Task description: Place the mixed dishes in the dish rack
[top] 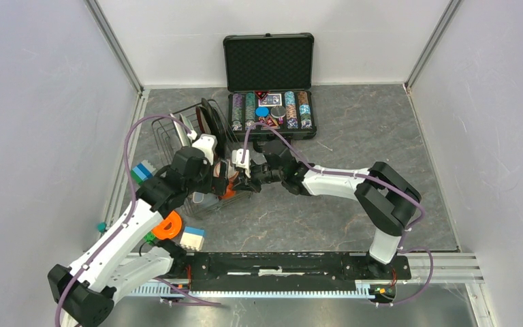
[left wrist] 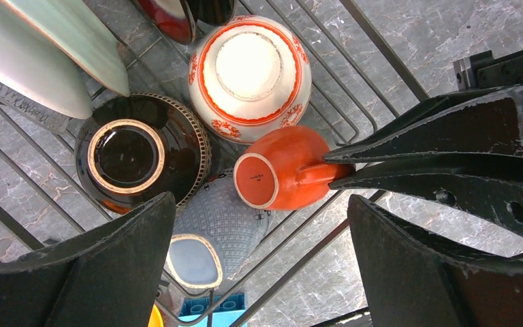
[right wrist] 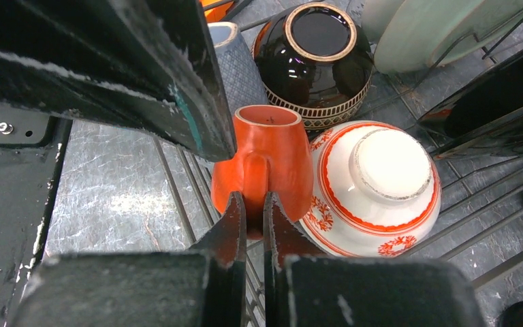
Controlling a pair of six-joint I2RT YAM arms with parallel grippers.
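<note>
In the wire dish rack (top: 167,136), an orange mug (left wrist: 286,170) is held at its handle by my right gripper, which is shut on it. It sits low beside an upside-down white bowl with red trim (right wrist: 374,204), a dark brown bowl (left wrist: 126,170) and a grey-blue cup (right wrist: 235,68). Pale plates (left wrist: 34,61) and dark plates stand upright at the back. My left gripper hangs open above the mug, nothing between its fingers; my right gripper's fingers reach in from the right in the left wrist view.
An open case of poker chips (top: 272,109) lies behind the rack. Coloured blocks (top: 193,238) and an orange ring (top: 169,225) lie at the left front. The right half of the floor is clear.
</note>
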